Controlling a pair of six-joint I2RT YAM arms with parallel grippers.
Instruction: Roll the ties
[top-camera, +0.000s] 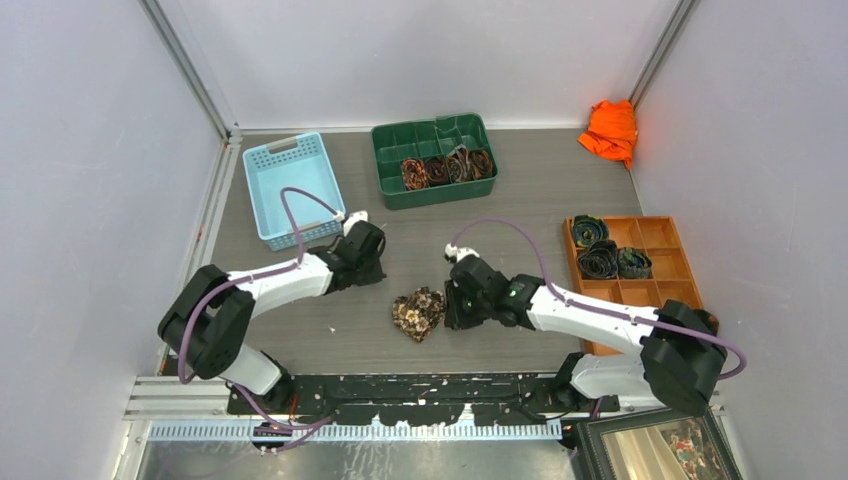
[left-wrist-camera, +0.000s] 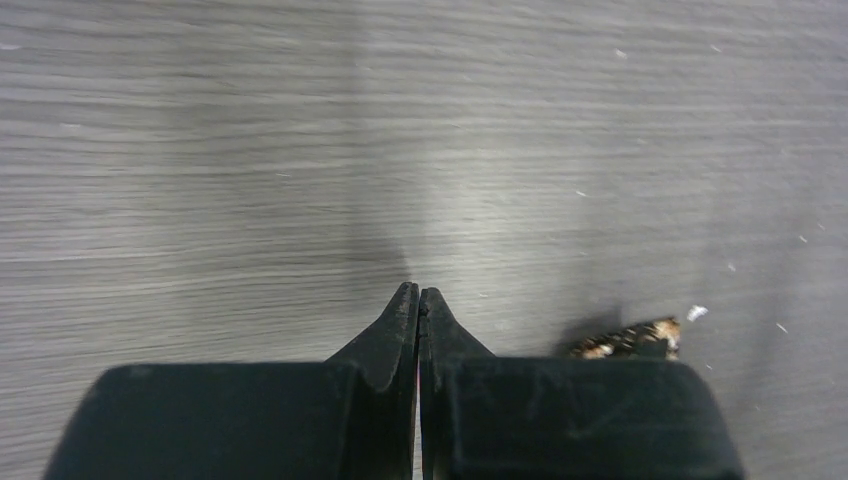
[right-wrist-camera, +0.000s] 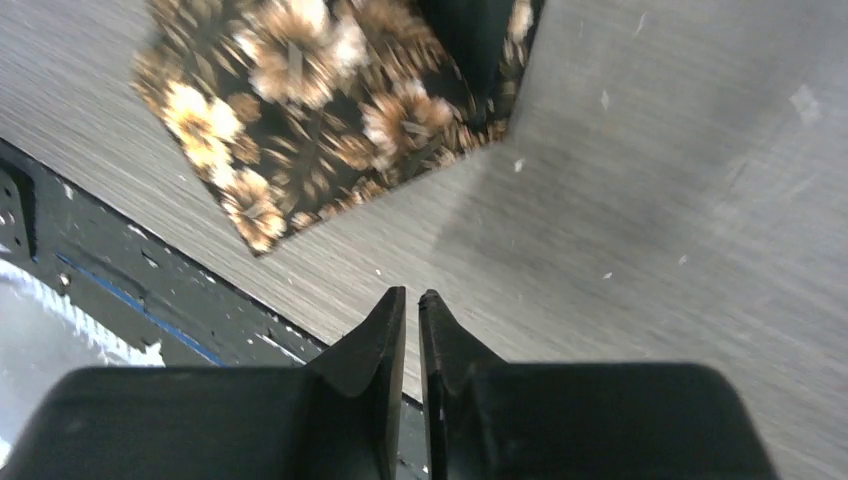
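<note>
A dark tie with a floral print (top-camera: 418, 314) lies bunched flat on the table, and its flowers fill the upper left of the right wrist view, where the floral tie (right-wrist-camera: 310, 120) shows a dark fold. Right beside it in the top view is my right gripper, its fingers slightly parted with a narrow empty gap. Up and left of the tie, over bare table, hangs my left gripper, shut with nothing showing between its fingers. Only a corner of the tie (left-wrist-camera: 650, 335) peeks out beyond the left gripper's body.
Rolled ties (top-camera: 437, 171) sit in a green divided tray (top-camera: 400, 140) at the back. A blue basket (top-camera: 262, 185) stands at left, an orange compartment box (top-camera: 655, 232) with dark rolls at right. An orange cloth (top-camera: 610, 132) lies at the back right corner. Mid-table is mostly bare.
</note>
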